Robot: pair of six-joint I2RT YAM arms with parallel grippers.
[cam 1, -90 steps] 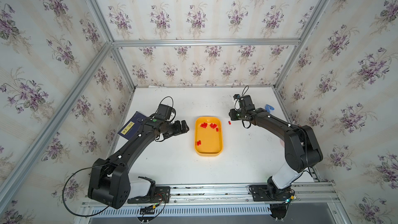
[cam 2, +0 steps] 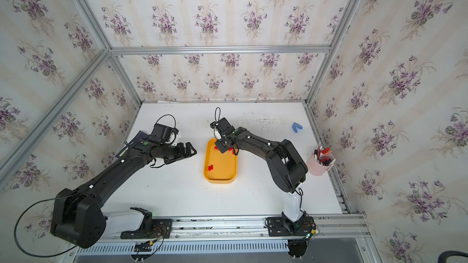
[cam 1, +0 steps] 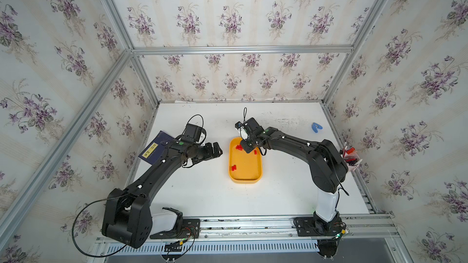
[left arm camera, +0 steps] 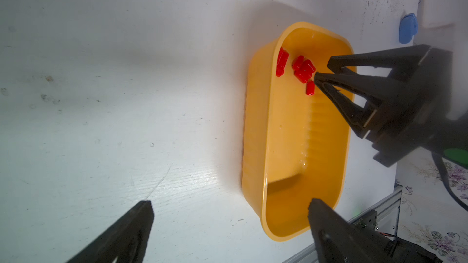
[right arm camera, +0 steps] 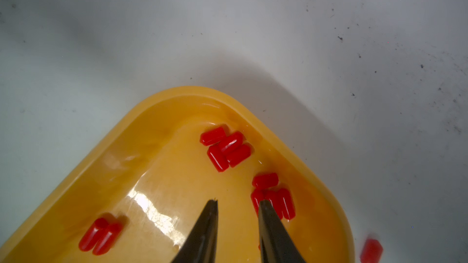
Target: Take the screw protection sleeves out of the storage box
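Note:
Several small red sleeves (right arm camera: 238, 154) lie in clusters inside the yellow storage box (cam 1: 245, 172), with a pair (right arm camera: 107, 237) apart from the others. One more red sleeve (right arm camera: 371, 249) lies on the table outside the box. My right gripper hangs over the box's back half, its fingers parted with nothing seen between them. My left gripper stands open left of the box, empty.
A blue clip-like object (cam 1: 316, 127) lies at the back right. A pink cup of tools (cam 2: 321, 163) stands at the right edge, a dark mat (cam 1: 155, 146) at the left. The table behind the box is clear.
My right gripper has swung leftward from beside the box, near the loose sleeve, to over the box. The left arm has barely moved.

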